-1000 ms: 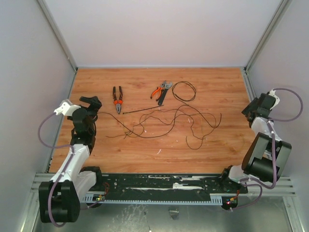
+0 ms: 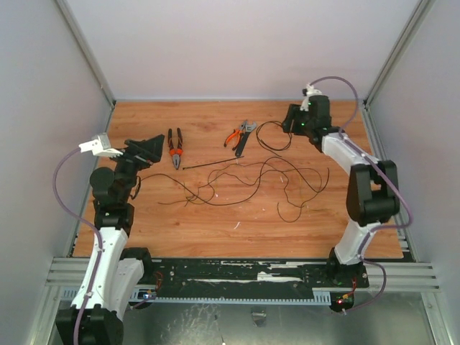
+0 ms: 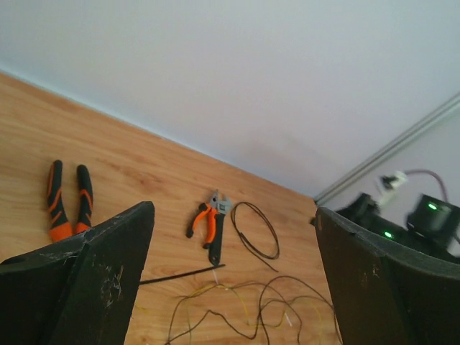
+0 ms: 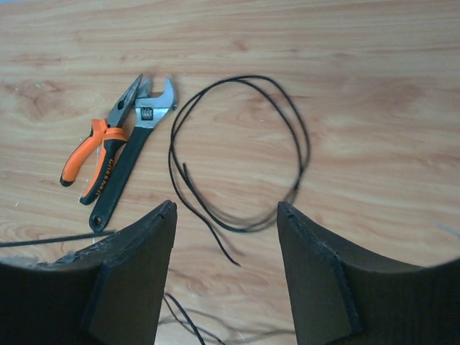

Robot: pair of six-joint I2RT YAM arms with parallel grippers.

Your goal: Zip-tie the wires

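Note:
Long dark wires (image 2: 248, 183) lie in loose tangled curves over the middle of the table. Behind them, a coiled black wire (image 4: 305, 144) rests flat in a loop, beyond the open fingertips of my right gripper; nothing is between them. In the top view the right gripper (image 2: 290, 119) hovers by the coil's right side. A thin straight black strip (image 2: 213, 163), perhaps the zip tie, lies left of the coil. My left gripper is open and empty, held over the table's left side.
Orange-handled pliers (image 2: 175, 149) lie on the left. Smaller orange pliers (image 4: 108, 136) touch an adjustable wrench (image 4: 129, 158) just left of the coil. Walls enclose the back and sides. The table's front strip (image 2: 215, 241) is mostly clear.
The right arm has swung from the far right edge inward and back to the coil. My left gripper has shifted slightly right and forward. The wires and tools have stayed put.

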